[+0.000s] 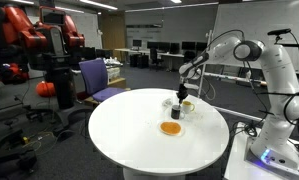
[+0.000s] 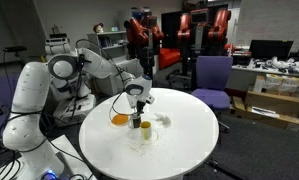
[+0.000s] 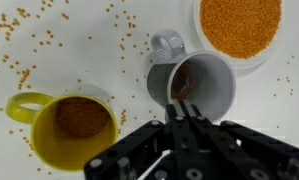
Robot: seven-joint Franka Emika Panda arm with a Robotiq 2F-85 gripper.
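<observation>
In the wrist view, a grey mug [image 3: 217, 92] stands upright with some reddish-orange grains visible low inside it. My gripper is over its near side, fingers together, and nothing clear shows between them. The fingers hide part of the mug's opening. To the left is a yellow mug [image 3: 61, 143] with brownish-orange grains at its bottom. A white plate [image 3: 203, 40] covered in orange grains [image 3: 239, 22] lies beside the grey mug. From outside, the gripper [image 2: 136, 108] appears above the mugs.
Loose grains [image 3: 51, 35] are scattered over the white round table [image 1: 129, 135] around the mugs. Something pale and crumpled [image 2: 162, 120] lies behind them. Much of the tabletop is bare. A purple chair [image 2: 211, 100] stands beyond the table edge.
</observation>
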